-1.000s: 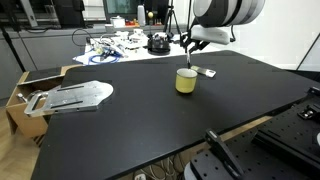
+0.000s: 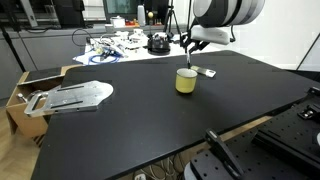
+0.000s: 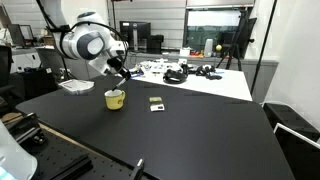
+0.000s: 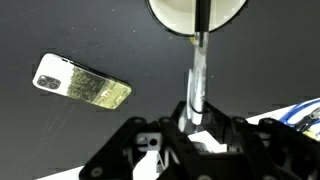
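A yellow cup [image 2: 186,81] stands upright on the dark table, its pale inside [image 4: 175,12] showing in the wrist view. Just beyond and above it, my gripper [image 2: 186,44] is shut on a slim marker-like stick [image 4: 199,68], silvery along the middle with a black end. In the wrist view that black end lies across the cup's opening. Exterior view 2 has the stick [image 3: 119,83] slanting down to the rim of the cup [image 3: 115,100]; whether its tip is inside cannot be told. The gripper hides the stick's other end.
A phone-like flat item [image 4: 82,80], part white and part yellowish, lies beside the cup. A silvery tray-like plate [image 2: 78,97] rests at the table's left in exterior view 1. Much of the table [image 3: 215,125] is bare.
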